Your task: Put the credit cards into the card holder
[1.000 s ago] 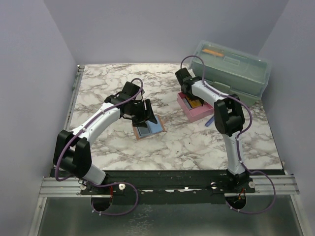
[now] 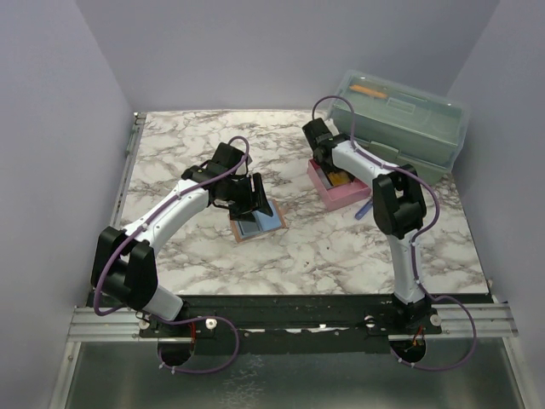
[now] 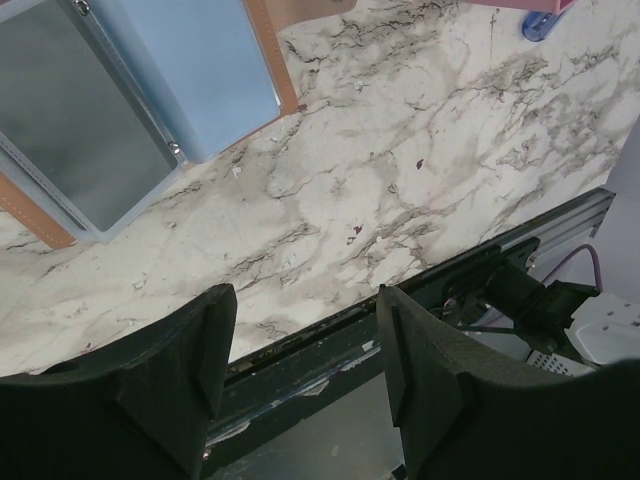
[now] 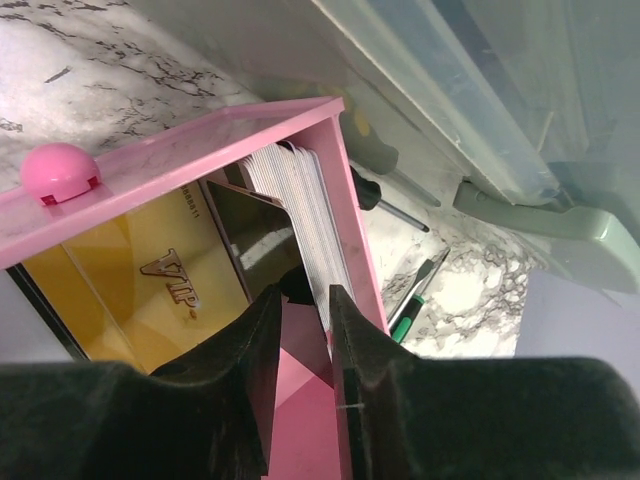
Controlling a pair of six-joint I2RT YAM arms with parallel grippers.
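Note:
The card holder (image 3: 190,70), tan-edged with clear and pale blue sleeves, lies spread open at upper left in the left wrist view. My left gripper is open over the marble, nothing between its fingers. At the right of the table, the pink box (image 4: 350,205) holds a row of cards (image 4: 305,205) seen by their white edges against one wall. A dark card (image 4: 258,235) leans out from that row. My right gripper reaches into the box, its fingers parted around the near end of the row. The gap shows no clear grip on a card.
Yellow VIP cards (image 4: 160,270) lie in the same box, with a pink ball-shaped knob (image 4: 60,174) on its rim. Small tools (image 4: 415,305) and a lidded plastic bin (image 2: 400,115) crowd its far side. Bare marble (image 2: 281,260) stretches across the front middle.
My right gripper has shifted only slightly over the pink box, and less of the yellow cards shows from above. The left arm and the card holder look unmoved.

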